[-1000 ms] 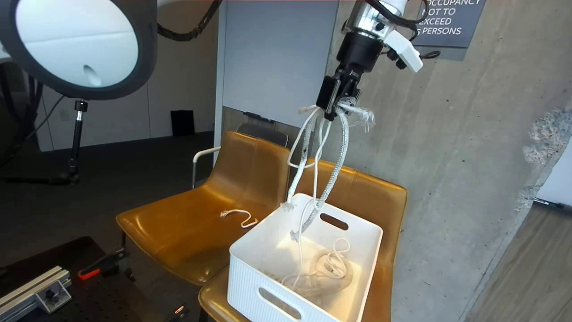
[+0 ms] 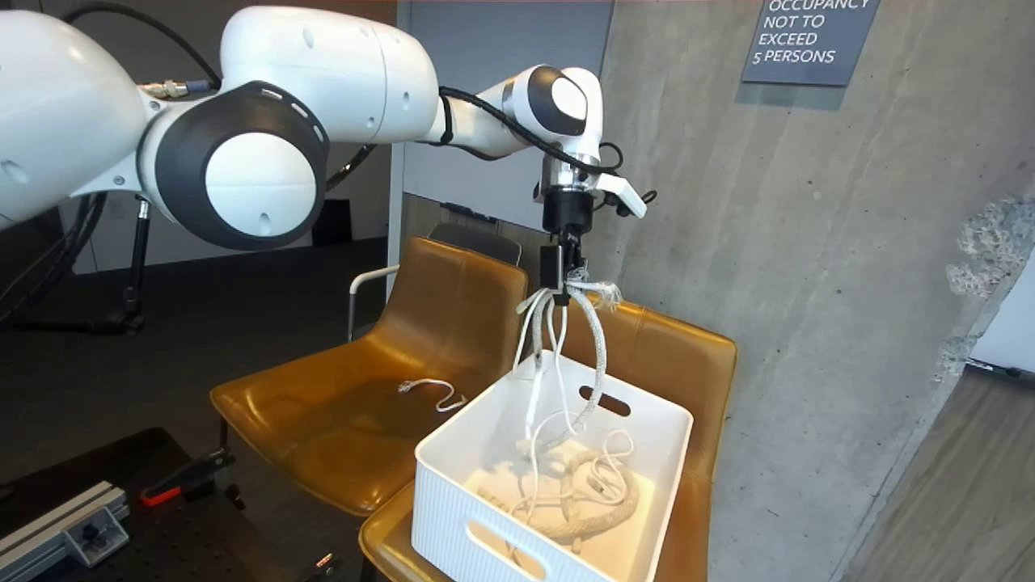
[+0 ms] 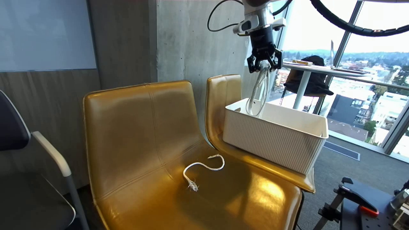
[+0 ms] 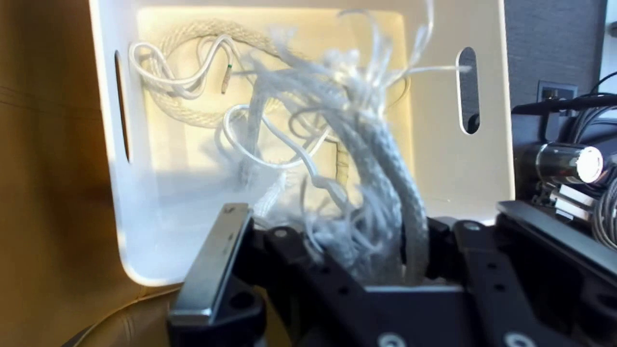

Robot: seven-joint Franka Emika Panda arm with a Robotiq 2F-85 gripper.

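Note:
A bundle of frayed white ropes hangs at my gripper, over the white bin. In exterior view 2 the rope bundle runs from between the fingers of my gripper down past the bin's rim. The wrist view has the ropes rising between the two sides of the gripper, their ends blurred. Metal-backed finger parts stand well apart there, but how tightly the ropes are held does not show. Inside the bin lie a thick coiled rope and thin white cords.
One short white rope lies on the tan chair beside the bin's chair. A dark table with a clamp stands at the lower left in exterior view 1. A concrete wall rises behind the bin.
My gripper has come down and left in exterior view 1, bringing the ropes along. Their lower ends now reach deeper into the bin. The short rope on the chair has not moved.

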